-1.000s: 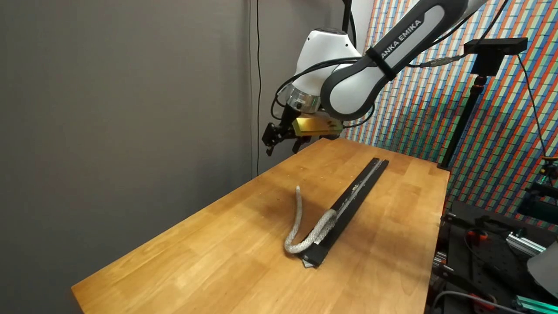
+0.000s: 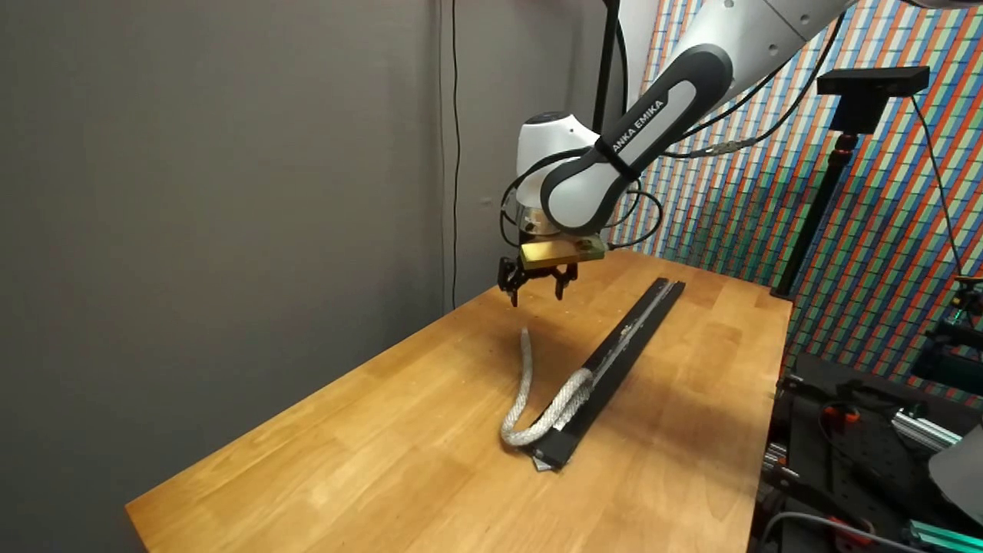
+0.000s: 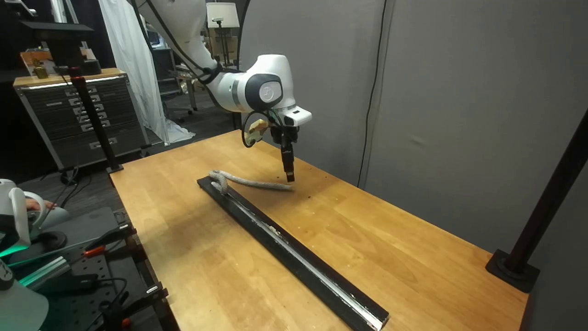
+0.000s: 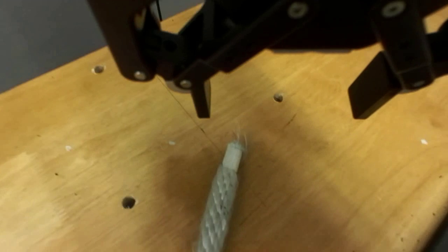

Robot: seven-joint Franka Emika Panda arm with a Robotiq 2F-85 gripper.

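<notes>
A grey braided rope [image 2: 522, 392] lies bent in a hook on the table, one part resting on the near end of a long black channel [image 2: 636, 336]. Its free end, wrapped in white, points toward the far side; the rope [image 4: 220, 197] shows up close in the wrist view. My gripper [image 2: 537, 293] hangs above the table just past that free end, pointing down. Its fingers [image 4: 201, 94] are wide apart and only bare wood shows between them. From the other side, the gripper [image 3: 289, 179] appears close to the tip of the rope [image 3: 259, 184], apart from it as far as I can tell.
The black channel [image 3: 297, 256] with a pale strip along its middle runs lengthwise over the wooden table [image 3: 413, 265]. A grey wall [image 2: 276, 184] borders one long side. Black posts [image 3: 521, 242] stand at the table's corners. Much of the tabletop is bare.
My gripper has come down and toward the rope's free end, swinging from a tilted pose to nearly vertical. The rope and the channel have not moved.
</notes>
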